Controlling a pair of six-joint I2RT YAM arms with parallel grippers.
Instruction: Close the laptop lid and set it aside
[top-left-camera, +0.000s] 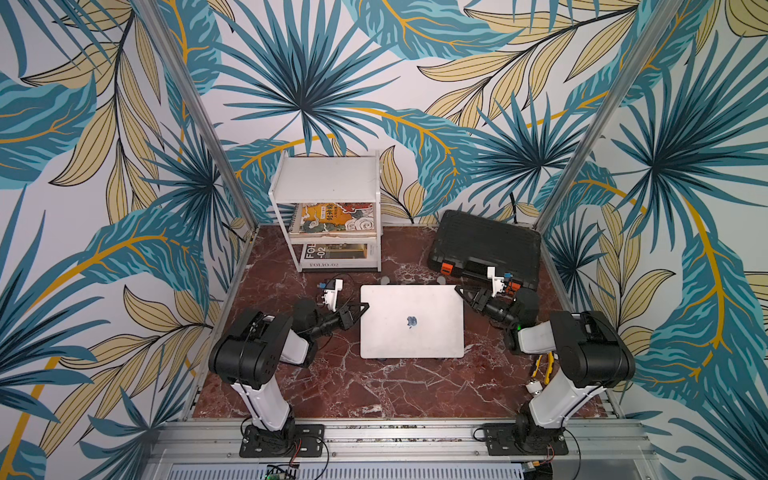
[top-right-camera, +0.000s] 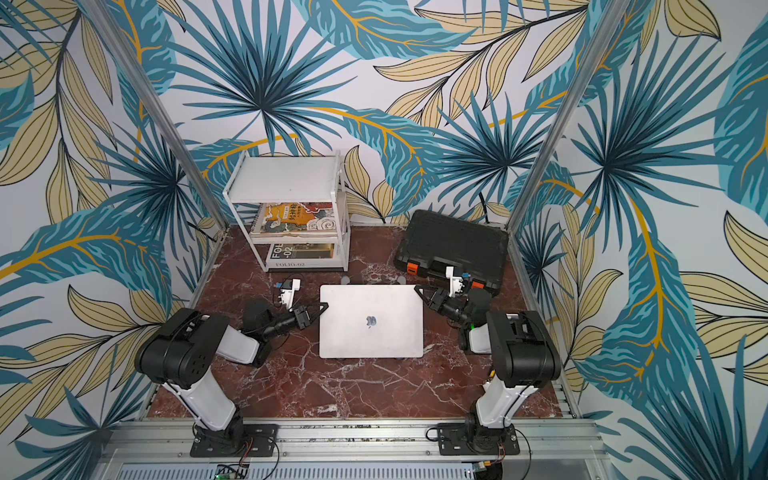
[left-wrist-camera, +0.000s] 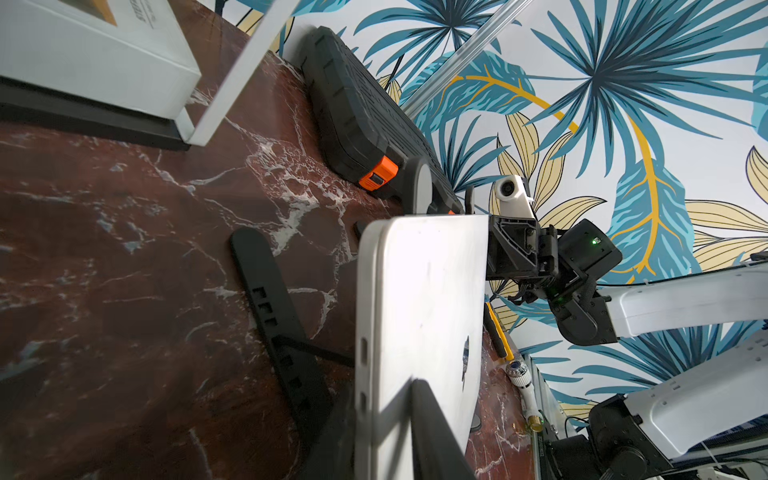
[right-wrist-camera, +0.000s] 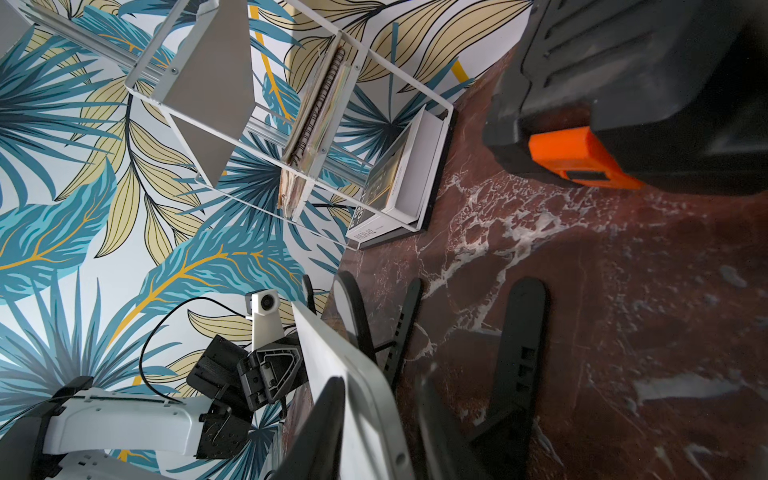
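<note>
The silver laptop (top-left-camera: 412, 336) lies closed, lid up, at the middle of the table, over a dark stand (left-wrist-camera: 280, 336) that shows in the left wrist view. My left gripper (top-left-camera: 364, 308) is at its left edge; in the left wrist view the fingers close around that edge. My right gripper (top-left-camera: 461, 293) is at the right edge near the back corner, its fingers apart on either side of the edge in the right wrist view.
A white shelf (top-left-camera: 324, 172) with books stands at the back left. A black case (top-left-camera: 488, 240) lies at the back right, close behind my right gripper. The table's front strip (top-left-camera: 412, 392) is clear except for a yellow-and-black tool and a small white object at the right.
</note>
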